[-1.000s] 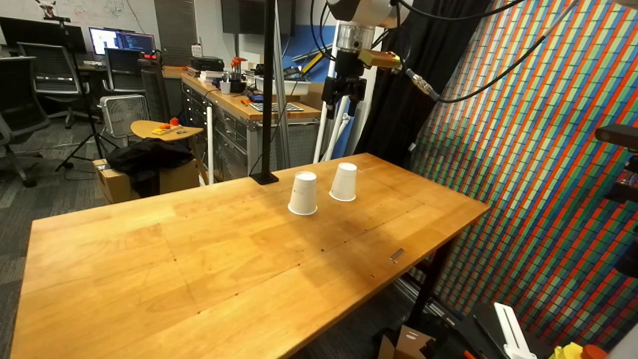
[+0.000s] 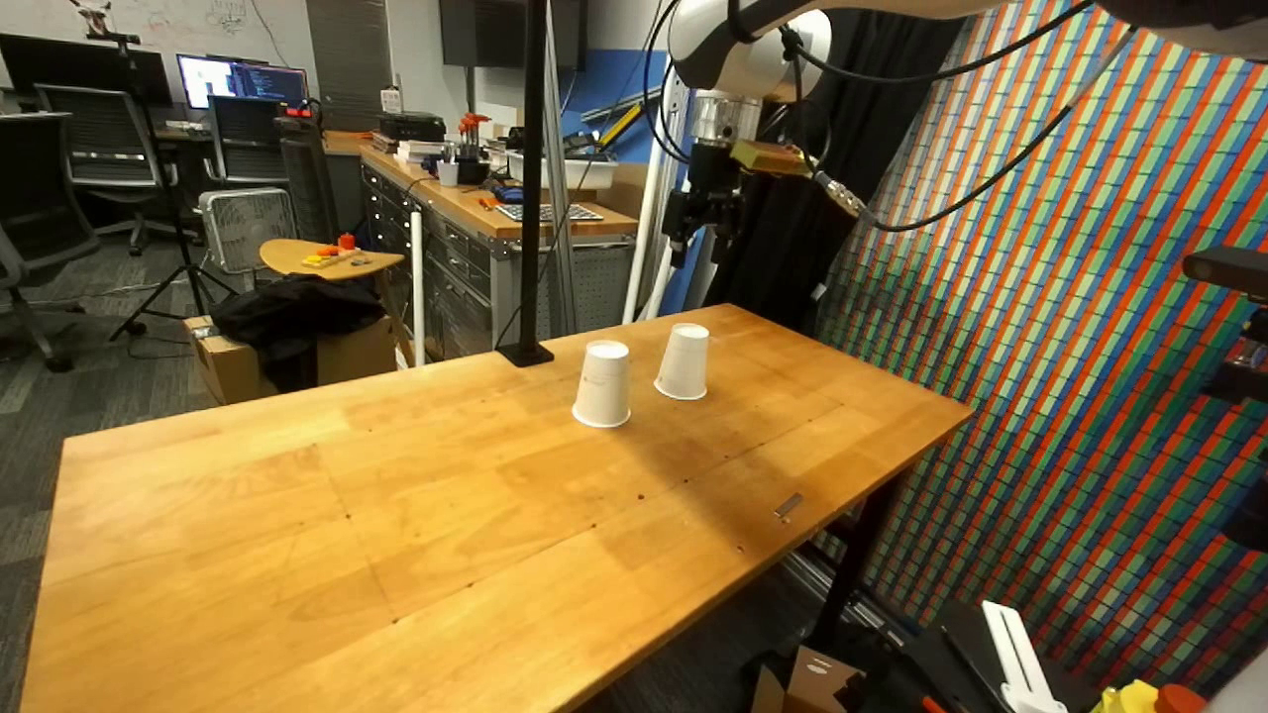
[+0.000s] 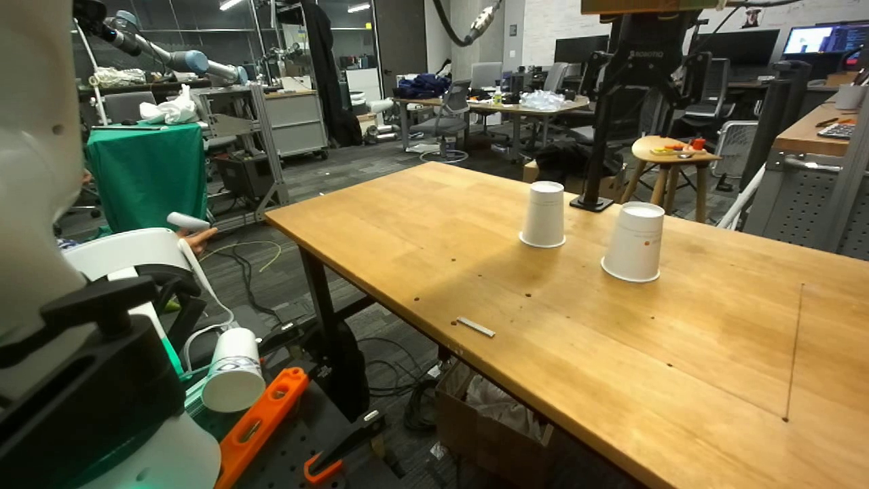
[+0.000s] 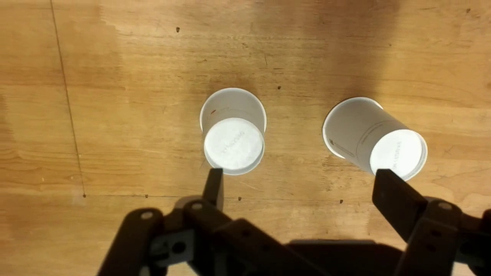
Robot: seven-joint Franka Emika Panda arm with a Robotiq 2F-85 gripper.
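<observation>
Two white paper cups stand upside down on the wooden table, a gap between them. In the wrist view one cup (image 4: 233,143) is near the middle, and the other cup (image 4: 396,152) is to the right, its base partly behind a finger. Exterior view 2 shows the left cup (image 3: 544,215) and the right cup (image 3: 633,243), the latter bearing a small red mark. High above the table hangs my gripper (image 2: 698,252), its fingers spread wide and empty. From the wrist, the open gripper faces down with bare tabletop between its fingertips.
A black pole (image 2: 524,352) rises from the table's far edge close to the cups. One small flat metal strip (image 3: 476,327) lies near the opposite edge. Most of the tabletop (image 2: 321,523) is clear.
In exterior view 1 the arm and gripper have shifted slightly to the right and downward in the picture. Both cups stand where they were.
</observation>
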